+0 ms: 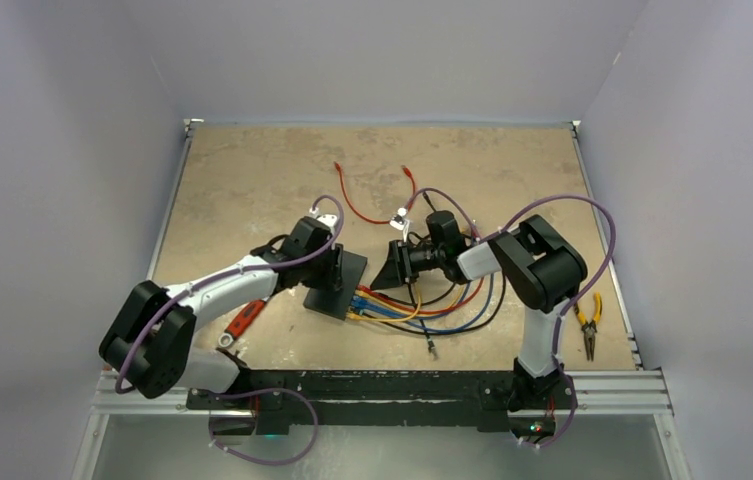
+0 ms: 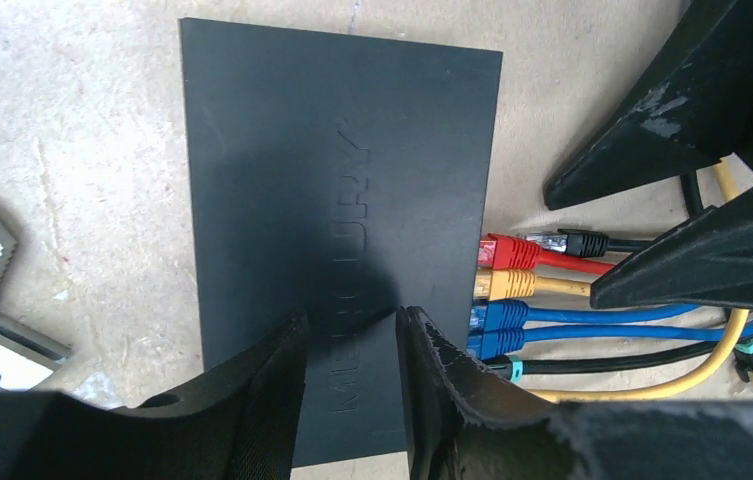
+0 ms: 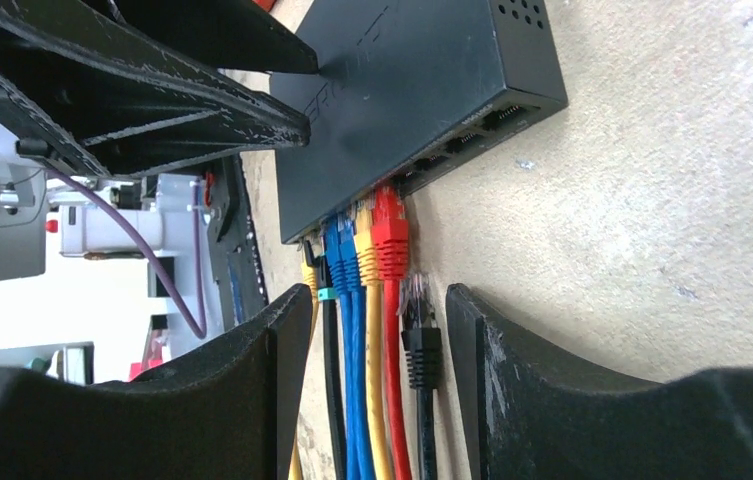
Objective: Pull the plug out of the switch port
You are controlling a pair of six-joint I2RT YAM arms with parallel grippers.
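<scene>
The black switch (image 1: pixel 330 301) lies flat on the table, its row of ports facing right. A black plug (image 3: pixel 422 350) with a clear tip lies just outside the port edge, apart from it, beside the seated red plug (image 3: pixel 390 245). My right gripper is open over the cables, with a wide gap between its fingertips; the black plug lies close to one finger and is not gripped. Over the switch's top face, my left gripper stands part open with nothing held between its fingers.
Yellow (image 2: pixel 505 284) and blue plugs (image 2: pixel 497 342) sit along the same port edge. A red-handled wrench (image 1: pixel 246 317) lies left of the switch, pliers (image 1: pixel 589 325) far right. Two loose red plugs (image 1: pixel 338 168) lie toward the back, where the table is mostly clear.
</scene>
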